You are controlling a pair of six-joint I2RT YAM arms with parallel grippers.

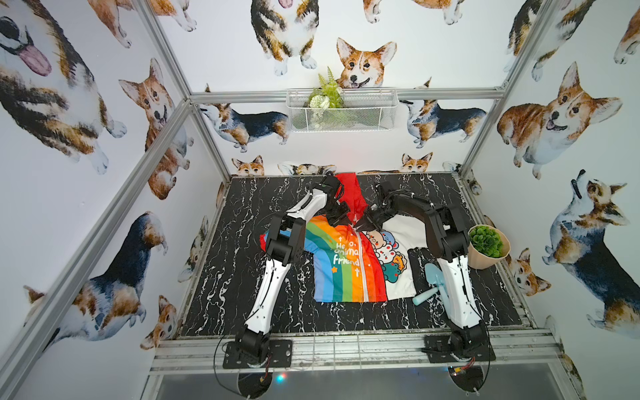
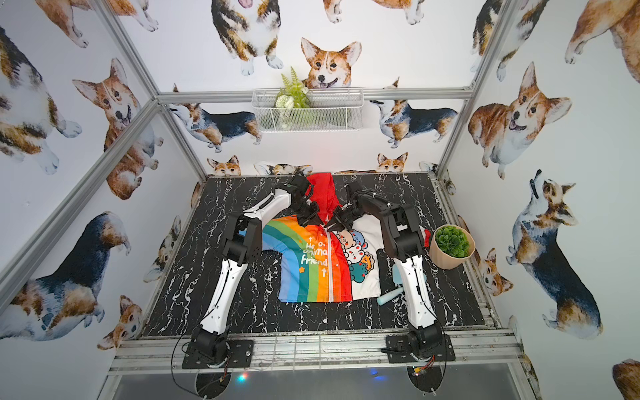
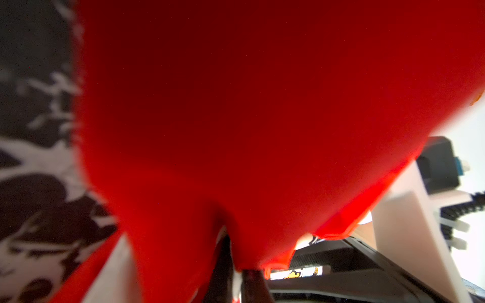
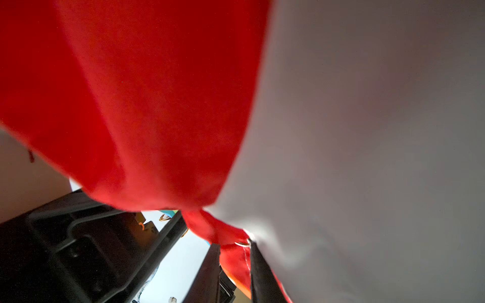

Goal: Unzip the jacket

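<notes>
The jacket (image 1: 346, 266) lies front up with its red hood (image 1: 350, 190) toward the back wall. Rainbow stripes cover its left half; the right half is white with cartoon animals. A pale zip line (image 2: 329, 266) runs down the red middle band. At the collar, my left gripper is shut on red cloth of the jacket. Close by on the white side, my right gripper has its fingers part open, with red cloth and a small metal ring (image 4: 242, 244) showing at the gap. The zip slider itself cannot be made out.
A light-blue tool with a pale handle (image 1: 425, 296) lies by the jacket's lower right, partly under the right arm. A potted plant (image 1: 488, 245) stands at the right table edge. Bare black marbled table (image 1: 220, 286) shows at the left and front.
</notes>
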